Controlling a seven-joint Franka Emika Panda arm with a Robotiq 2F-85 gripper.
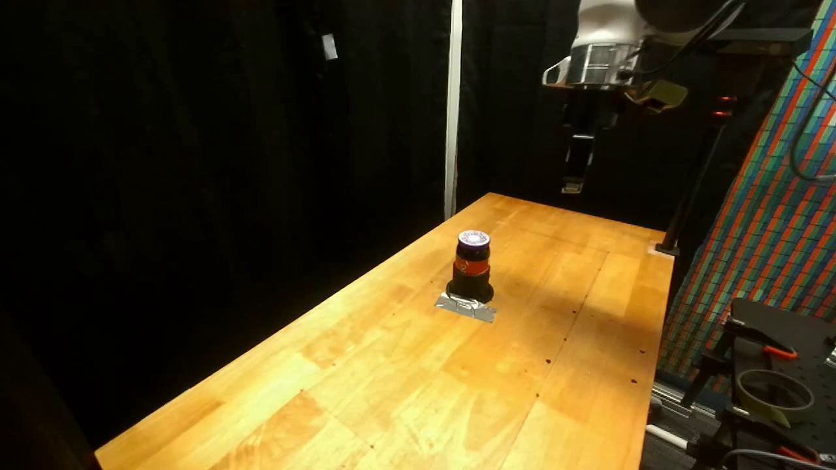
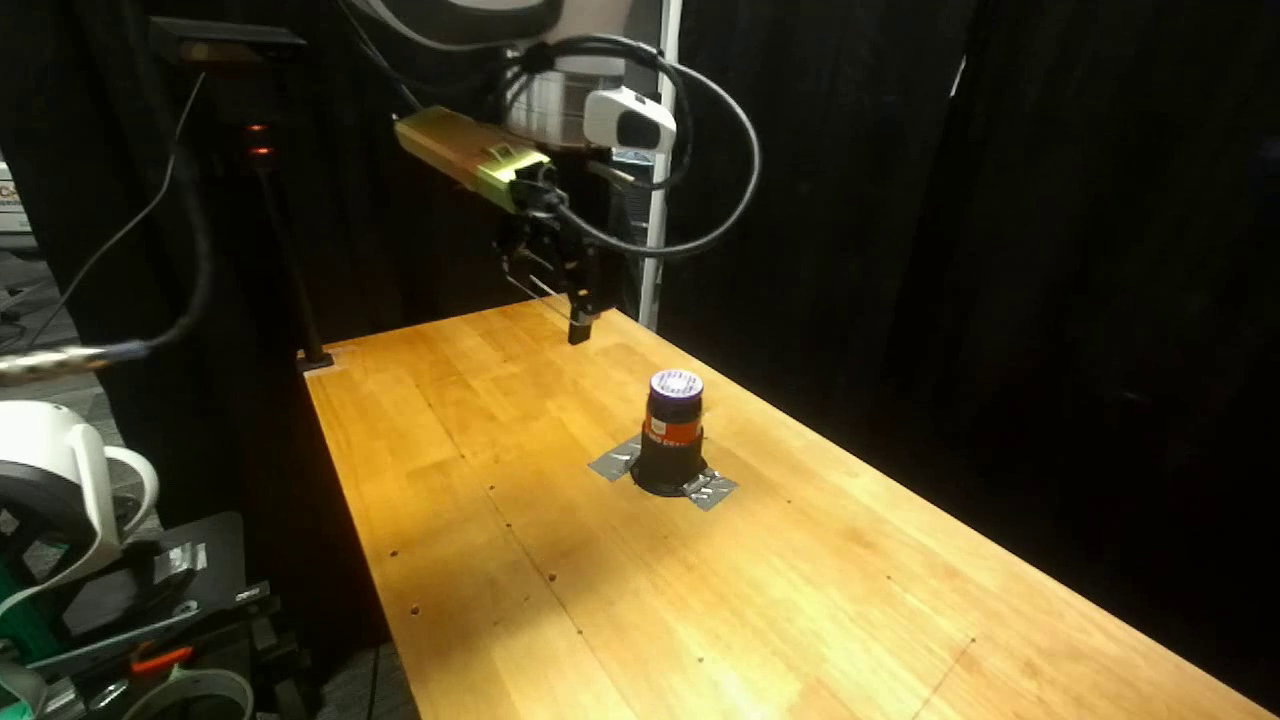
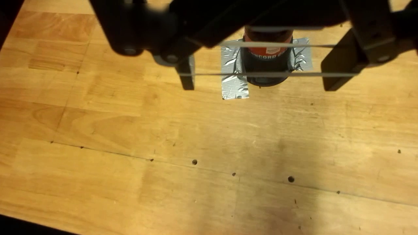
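Observation:
A dark jar (image 1: 471, 267) with an orange-red label and a pale purple-white lid (image 2: 677, 384) stands upright on the wooden table. Its base sits in a black round holder (image 2: 667, 469), held down by strips of silver tape (image 3: 236, 84). Well above the table and apart from the jar is my gripper (image 1: 573, 188), toward the far end. In the wrist view, my gripper is open, its fingers wide apart with nothing gripped. Beyond them the jar (image 3: 268, 49) appears between the fingers, its lid hidden behind the gripper's body.
The wooden table (image 1: 439, 368) is otherwise bare, with small holes along its seams. A thin black post (image 1: 695, 180) rises at its far corner. Off the side stands a dark cart (image 1: 784, 337) bearing a tape roll (image 1: 774, 390). Black curtains hang behind.

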